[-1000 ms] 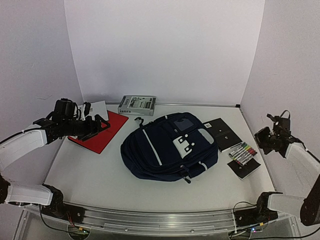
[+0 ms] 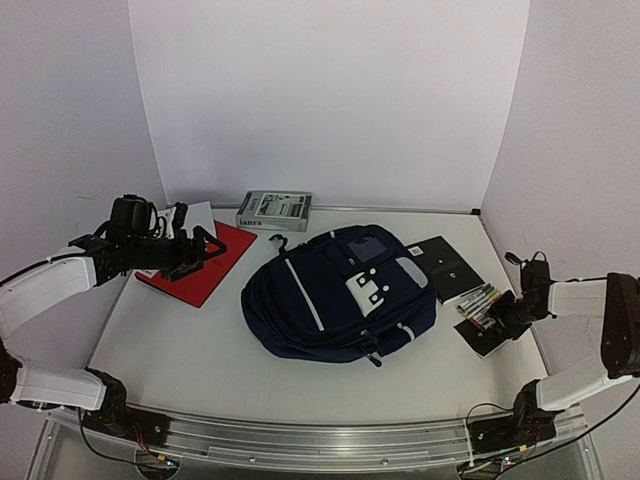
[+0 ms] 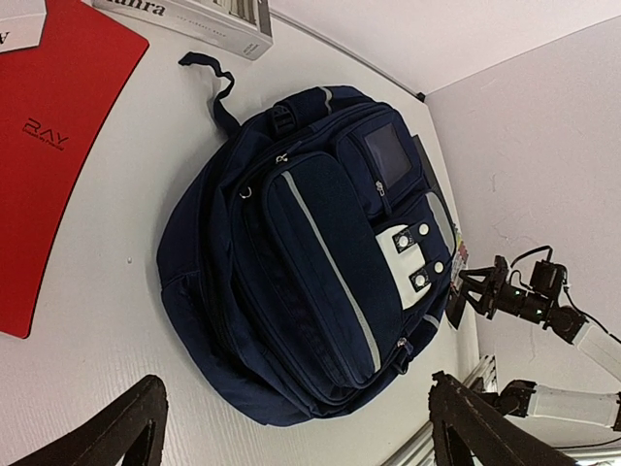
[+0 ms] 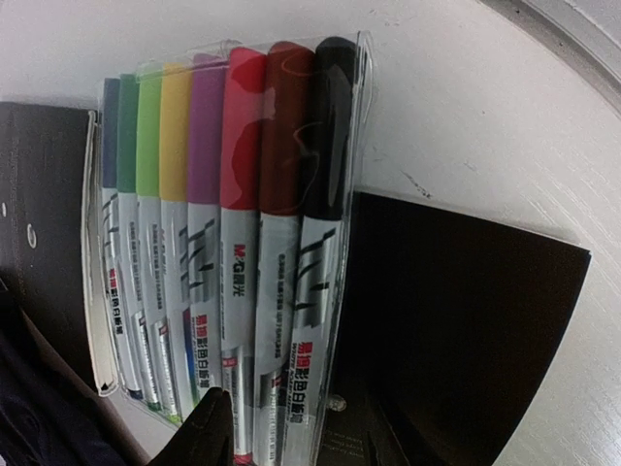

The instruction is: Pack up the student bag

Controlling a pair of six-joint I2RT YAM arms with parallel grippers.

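A dark blue backpack (image 2: 330, 295) lies on its back in the middle of the table, its white face patch upward. My left gripper (image 2: 203, 254) hovers above a red folder (image 2: 228, 262) left of the bag. Its fingers (image 3: 112, 432) are wide apart and empty. At the right, a clear pouch of coloured markers (image 4: 262, 243) overlaps a small black notebook (image 4: 456, 301). My right gripper (image 2: 499, 314) is over the pouch's near end, its fingers (image 4: 204, 442) apart; whether they touch the pouch cannot be told. A larger black notebook (image 2: 447, 270) lies between pouch and bag.
A grey box (image 2: 275, 210) stands behind the bag, toward the left. White paper or a booklet (image 2: 200, 217) partly covers the red folder. The table's front stretch is clear. Walls close in at the left, right and back.
My right gripper has come down and left from near the right wall to the marker pouch. The left gripper has shifted only slightly. Bag and other items stay put.
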